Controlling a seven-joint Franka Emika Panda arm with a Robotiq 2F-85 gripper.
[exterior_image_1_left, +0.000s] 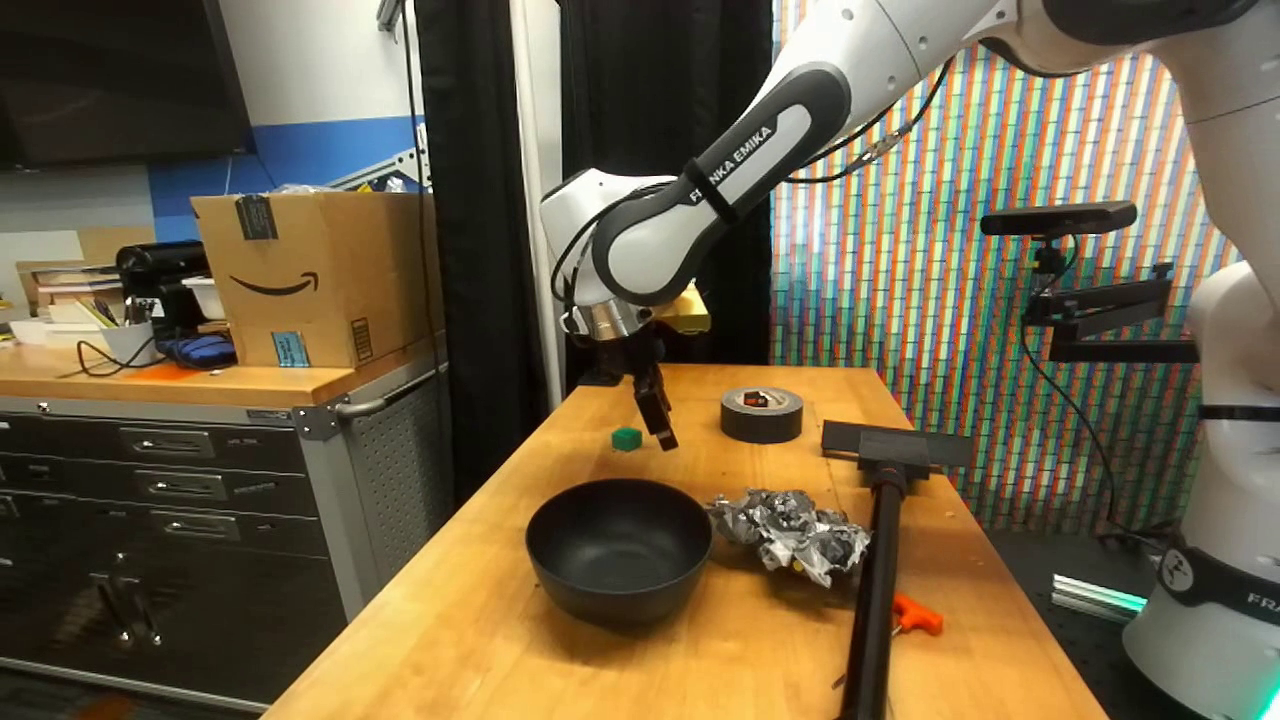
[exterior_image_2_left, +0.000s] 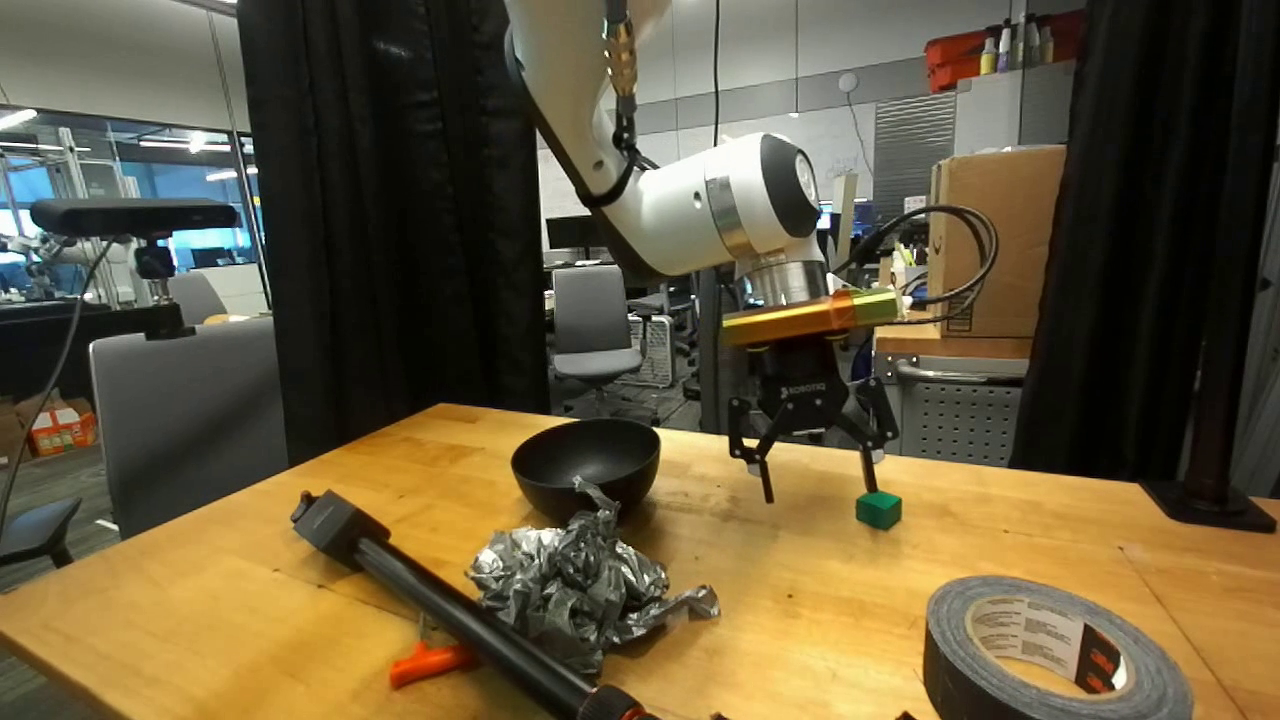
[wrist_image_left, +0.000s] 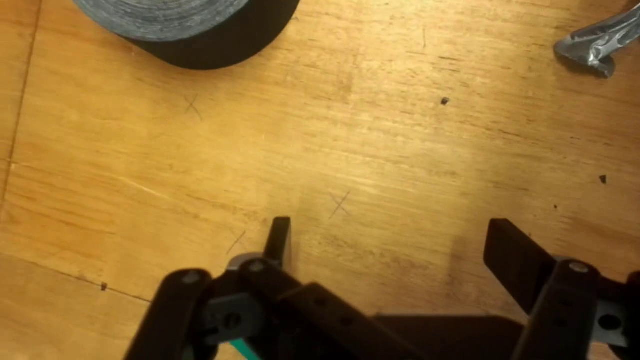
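A small green block (exterior_image_2_left: 878, 510) lies on the wooden table; exterior view 1 shows the same block (exterior_image_1_left: 626, 439) behind the black bowl (exterior_image_1_left: 620, 552). My gripper (exterior_image_2_left: 818, 486) hangs over the table near the block, open, its fingers wide apart with nothing between them. In exterior view 2 one finger overlaps the block's top edge; whether they touch cannot be told. From the wrist, bare wood shows between the fingertips of the gripper, and only a green sliver (wrist_image_left: 244, 349) peeks out beneath the left finger linkage. The bowl looks empty.
Crumpled silver foil (exterior_image_1_left: 792, 534) sits beside the bowl, close to a black pole with a flat base (exterior_image_1_left: 894, 450) and an orange-handled tool (exterior_image_1_left: 917, 616). A roll of grey tape (exterior_image_2_left: 1056, 648) lies on the table too. Wood around the block is mostly clear.
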